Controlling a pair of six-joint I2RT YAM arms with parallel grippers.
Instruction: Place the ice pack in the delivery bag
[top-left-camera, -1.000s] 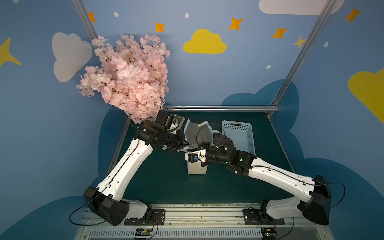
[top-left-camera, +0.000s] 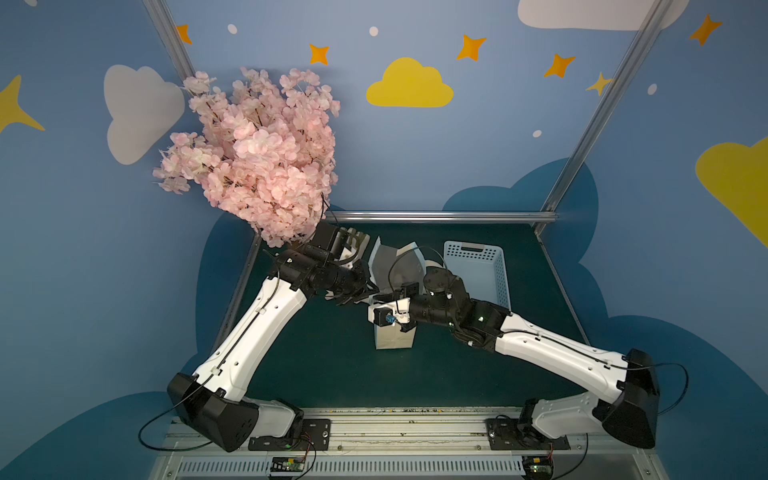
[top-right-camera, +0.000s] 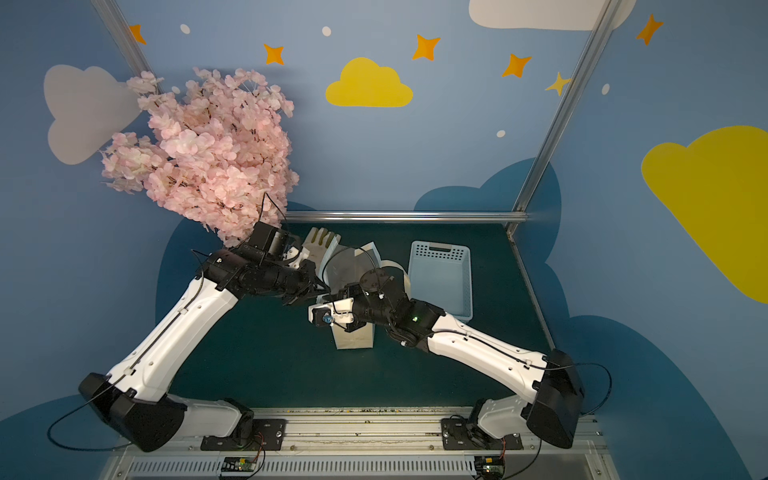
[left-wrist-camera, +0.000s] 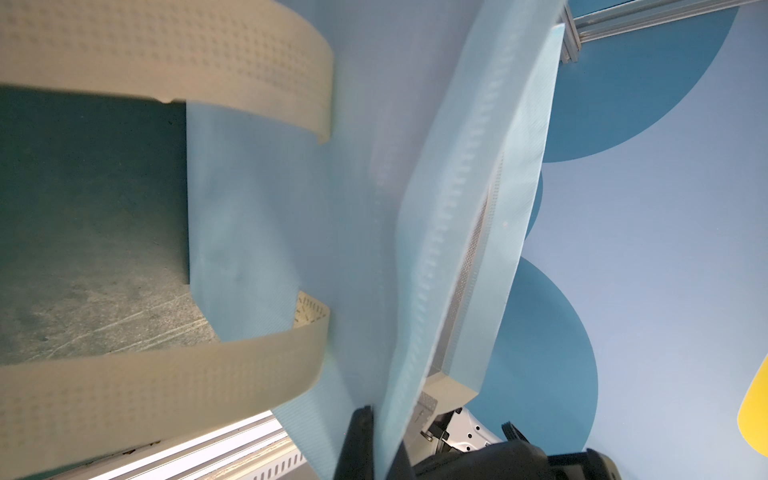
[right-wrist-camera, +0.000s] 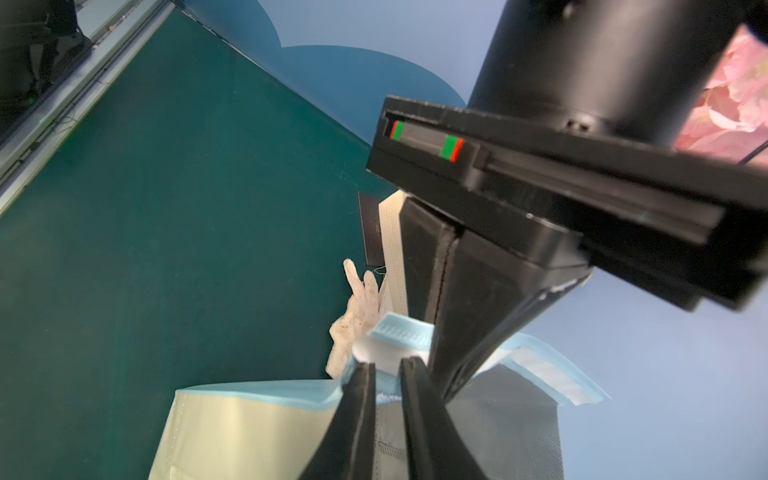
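Note:
The delivery bag (top-left-camera: 394, 337) stands mid-table, its flaps up and a grey lining showing in the top left view. My left gripper is shut at the bag's light blue edge (left-wrist-camera: 432, 240), on the thin fabric. My right gripper reaches over the bag from the right, its fingertips a small gap apart at the blue rim (right-wrist-camera: 272, 390); whether fabric lies between them is unclear. No ice pack can be made out.
A blue basket (top-left-camera: 476, 280) stands right of the bag. A glove lies behind the bag on its left, and pink blossoms (top-left-camera: 264, 160) fill the back left. The front table is clear.
My right arm has shifted very slightly over the bag. The left arm looks still.

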